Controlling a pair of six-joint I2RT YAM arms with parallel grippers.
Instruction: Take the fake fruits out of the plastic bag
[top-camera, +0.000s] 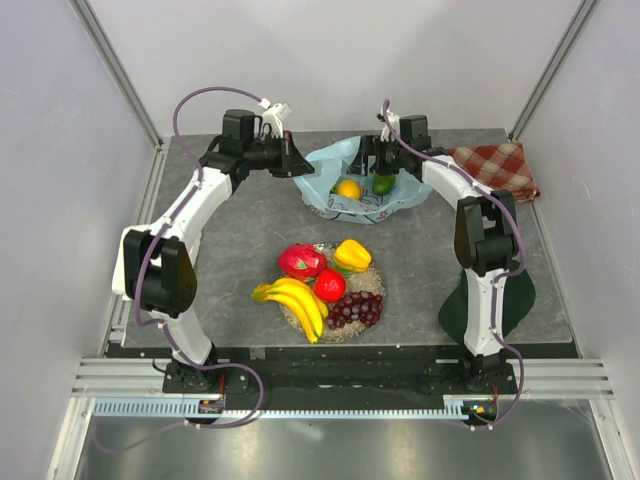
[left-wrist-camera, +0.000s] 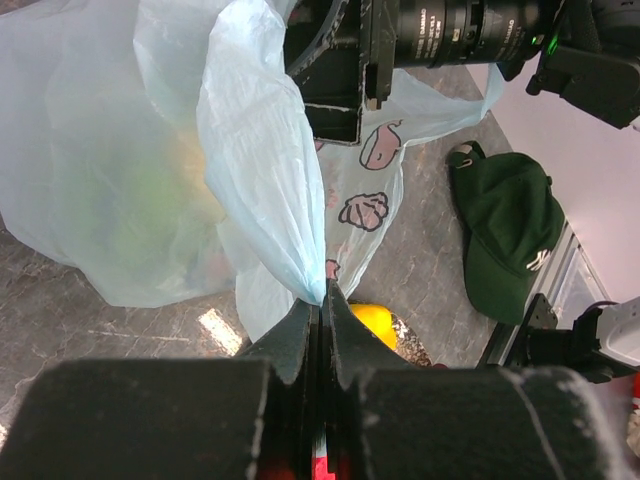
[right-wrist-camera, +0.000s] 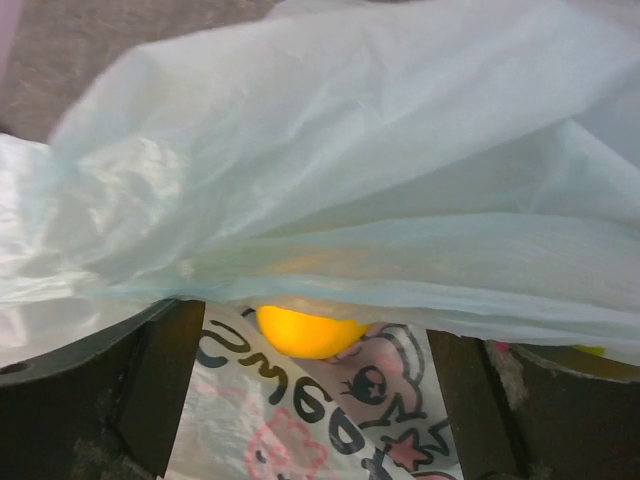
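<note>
The pale blue plastic bag (top-camera: 395, 203) lies with its mouth spread at the back of the table. My left gripper (top-camera: 302, 170) is shut on its left rim, and the bunched plastic (left-wrist-camera: 262, 130) rises from those fingers in the left wrist view. Over the bag's back part, my right gripper (top-camera: 368, 155) stands open. A yellow-orange fruit (top-camera: 348, 189) and a green mango-like fruit (top-camera: 383, 184) are inside. From the right wrist, the orange fruit (right-wrist-camera: 310, 332) shows between the widely parted fingers, partly covered by a plastic fold (right-wrist-camera: 350, 230); contact cannot be told.
A round mat (top-camera: 377, 290) in front of the bag bears bananas (top-camera: 295, 297), grapes (top-camera: 356, 309), a dragon fruit (top-camera: 302, 262), a red fruit (top-camera: 330, 286) and a yellow pepper (top-camera: 352, 255). A dark green cap (top-camera: 515, 298) and checkered cloth (top-camera: 497, 170) lie right. Table left is bare.
</note>
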